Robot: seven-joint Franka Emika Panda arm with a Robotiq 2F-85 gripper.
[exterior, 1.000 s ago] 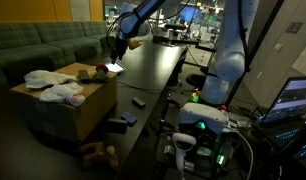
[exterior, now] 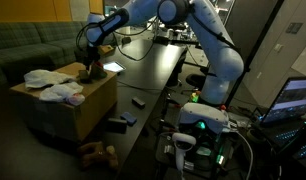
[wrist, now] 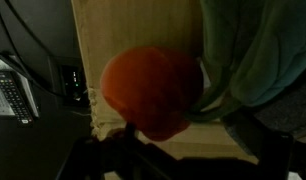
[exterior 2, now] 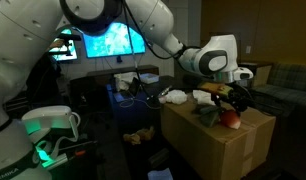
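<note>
A rounded red soft object (wrist: pixel 148 88) lies on the cardboard box top in the wrist view, beside a green plush-like object (wrist: pixel 263 50). Dark fingers (wrist: pixel 118 155) of my gripper stand apart at the lower edge, open, near the red object's lower side. In exterior view 2 the gripper (exterior 2: pixel 236 98) hangs low over the box (exterior 2: pixel 218 155), just above the red object (exterior 2: pixel 230 119). Left of it sits the dark green object (exterior 2: pixel 206 115). Whether a finger touches the red one I cannot tell. Exterior view 1 has the arm hiding much of this spot.
White cloths (exterior: pixel 63 92) lie on the box's near part. A brown soft object (exterior: pixel 96 154) and small dark items (exterior: pixel 138 101) are on the dark surface beside the box. A sofa (exterior: pixel 38 45) stands behind; a laptop (exterior: pixel 290 103) is at the right.
My gripper has moved left and down, from beside the box to low over the objects on its far end. The red object, visible a second ago in exterior view 1, is now mostly hidden there.
</note>
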